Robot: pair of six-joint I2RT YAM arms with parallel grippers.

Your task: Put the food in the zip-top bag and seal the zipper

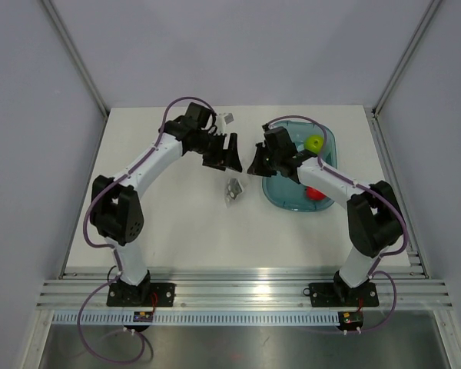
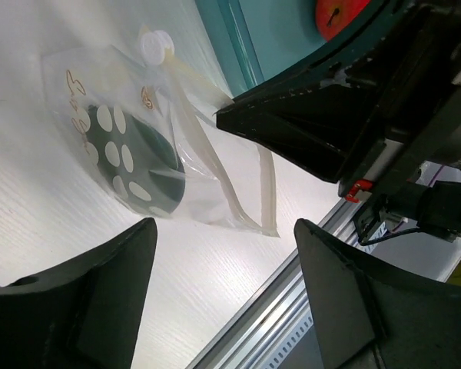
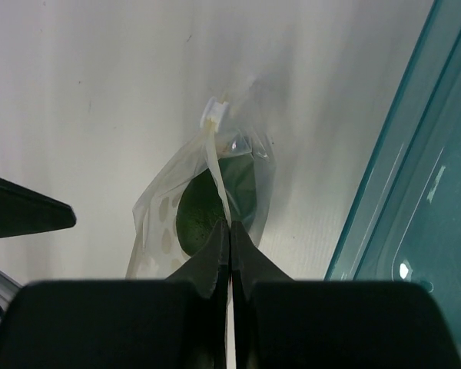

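A clear zip top bag stands above the white table between my grippers. Inside it lies a dark green food item, seen through film printed with pale spots. The bag's white slider sits at one end of the zipper strip. My right gripper is shut on the bag's top edge, the zipper strip running into its fingertips. Across from it, my left gripper is open, its fingers apart on the near side of the bag, nothing held between them. One left finger shows in the right wrist view.
A teal bin stands just right of the bag, under the right arm. It holds a green fruit and a red apple. Table to the left and in front is clear.
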